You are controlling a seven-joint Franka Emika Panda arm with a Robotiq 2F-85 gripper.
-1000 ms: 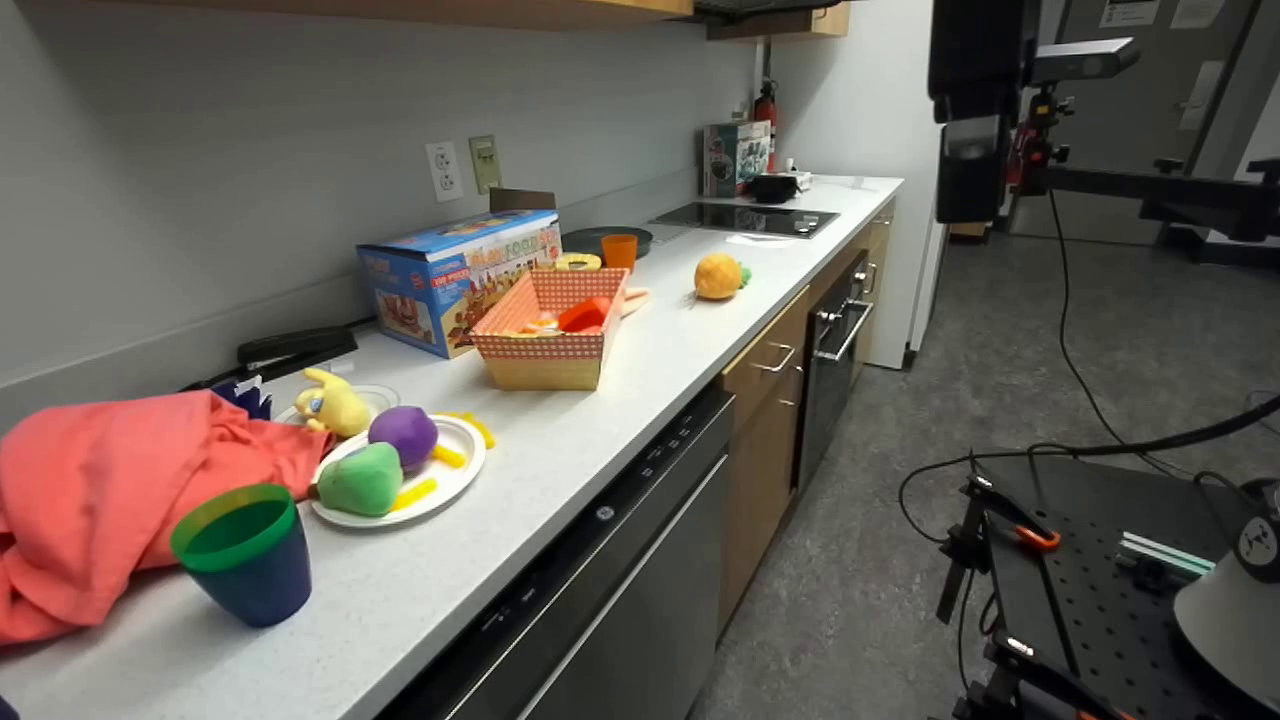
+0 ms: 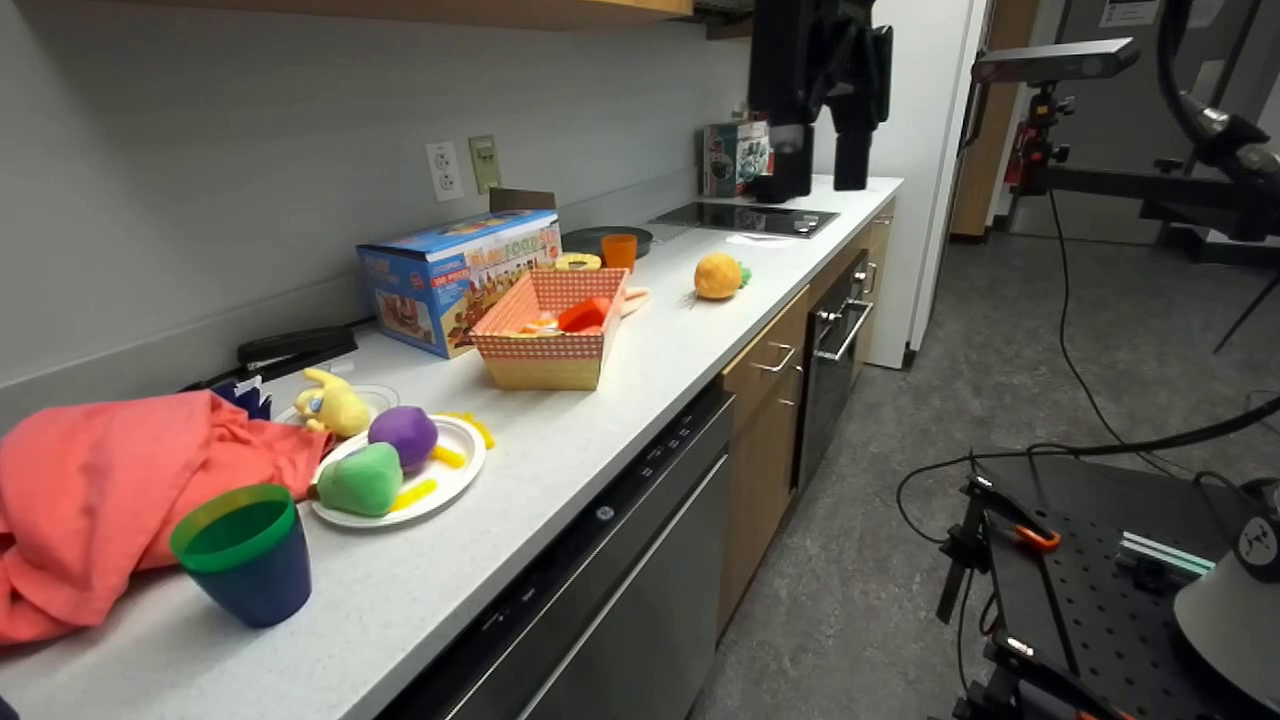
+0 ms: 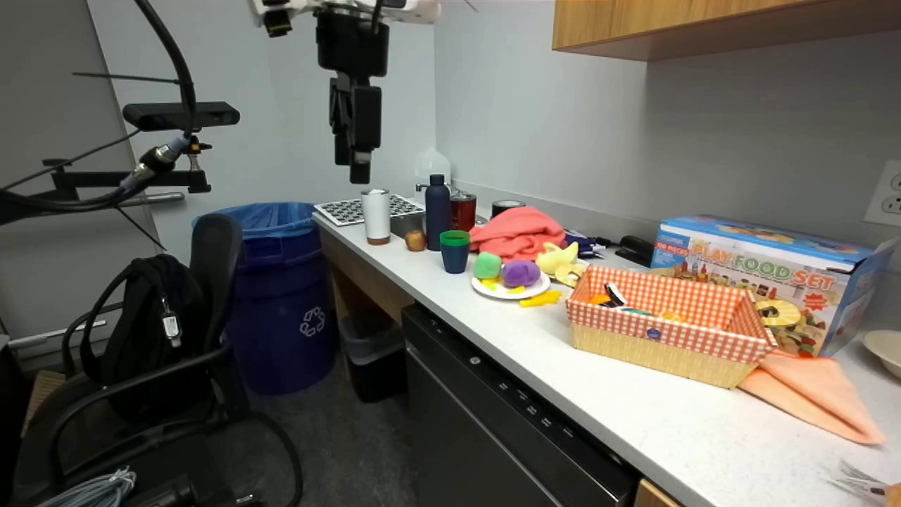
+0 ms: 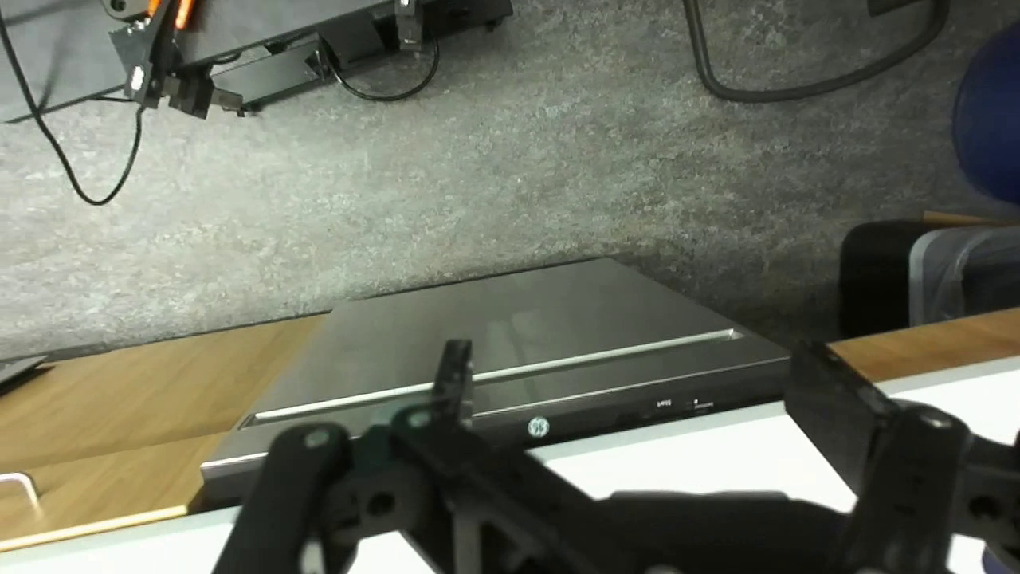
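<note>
High above the counter's front edge hangs my black gripper, pointing down, and its open fingers show nothing between them. In the wrist view the two fingers stand far apart over the dishwasher front and the counter. A white plate on the counter carries a green plush pear, a purple plush piece and yellow strips. Beside it stands a dark blue cup with a green rim. The checked basket has assorted toy food in it. An orange plush fruit lies farther along the counter.
A coral cloth is heaped beside the plate. The play food box stands by the wall behind the basket. A dark bottle and a white tumbler stand at the sink end. The counter's front strip is mostly clear.
In exterior view 1 my gripper has moved left, toward the counter, and turned so that both fingers show apart. The objects on the counter have stayed put.
</note>
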